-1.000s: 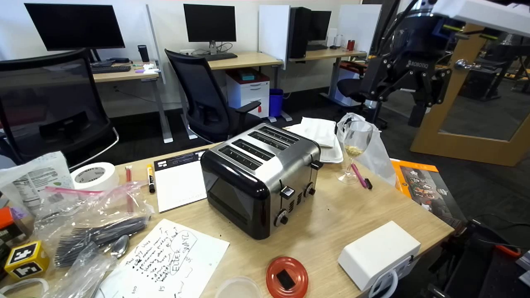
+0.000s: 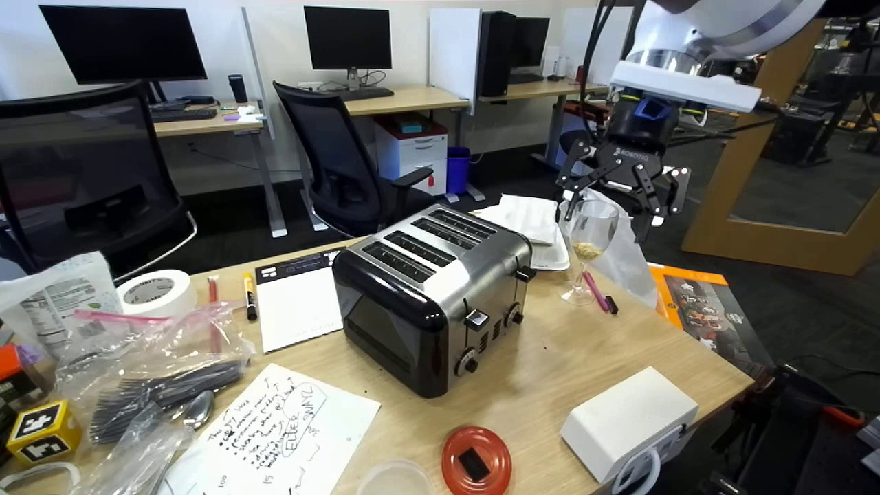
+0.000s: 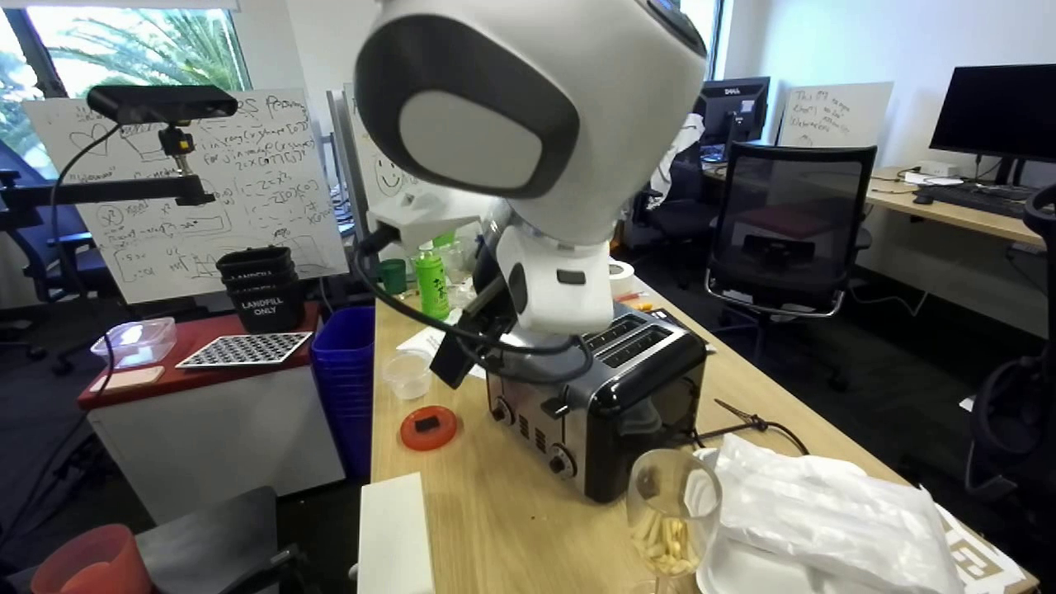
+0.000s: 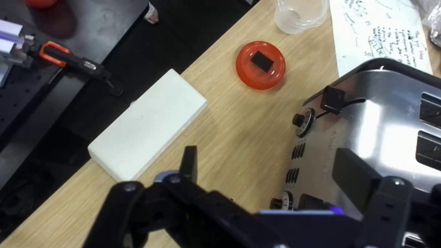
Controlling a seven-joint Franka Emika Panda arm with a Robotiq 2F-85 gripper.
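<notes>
My gripper (image 2: 623, 194) is open and empty, raised above the table's right side, its spread fingers seen against the top of the wine glass. The wrist view shows bare table and the toaster's front below the gap of the gripper. The silver and black four-slot toaster (image 2: 487, 276) stands upright, with levers and dials on its front. The wine glass (image 2: 595, 227), holding pale pieces, is upright beyond it. A red round lid (image 4: 270, 78) with a black patch lies flat near a clear plastic cup (image 4: 299, 16). In exterior view 2 the arm hides most of the gripper.
A white box (image 4: 149, 124) sits at the table edge. Behind the toaster are white packaging (image 3: 822, 515) and a notepad (image 2: 298, 305). Plastic bags and utensils (image 2: 165, 388) crowd the left end. Bare wood lies between toaster and white box.
The toaster, lid and glass have stayed put.
</notes>
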